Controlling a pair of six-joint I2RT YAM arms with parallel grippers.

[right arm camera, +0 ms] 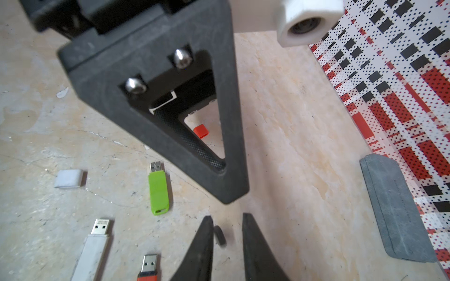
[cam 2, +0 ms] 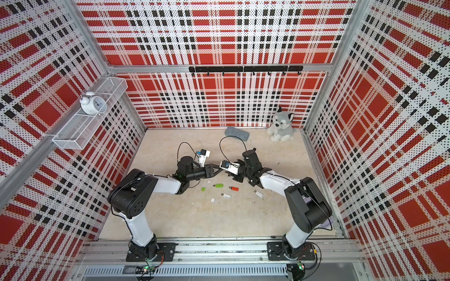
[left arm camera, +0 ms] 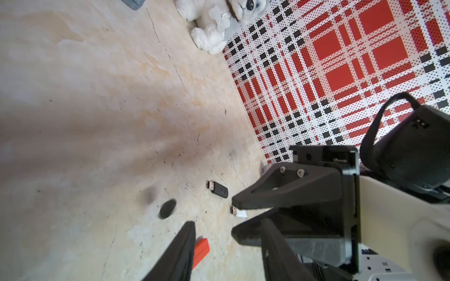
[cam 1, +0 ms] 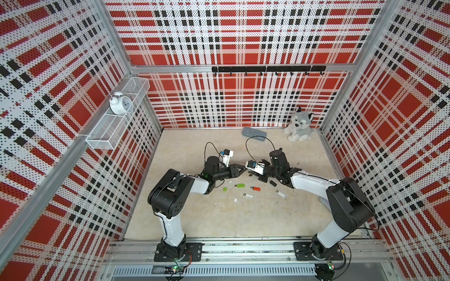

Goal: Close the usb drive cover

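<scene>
Both grippers hover close together over the middle of the table. My left gripper point(cam 1: 241, 169) and my right gripper point(cam 2: 226, 170) each show fingertips a little apart with nothing seen between them. Below them lie USB drives: green point(right arm camera: 158, 192), red point(right arm camera: 147, 276), white point(right arm camera: 90, 255) and black point(left arm camera: 219, 189). Loose caps lie nearby: white point(right arm camera: 69, 178), red point(right arm camera: 200, 131), small green point(cam 1: 225, 189), and a dark oval piece point(left arm camera: 167, 208).
A grey case point(right arm camera: 397, 206) and a plush husky point(cam 1: 300, 125) sit at the back. A wire basket with a clock point(cam 1: 121, 105) hangs on the left wall. The front of the table is largely clear.
</scene>
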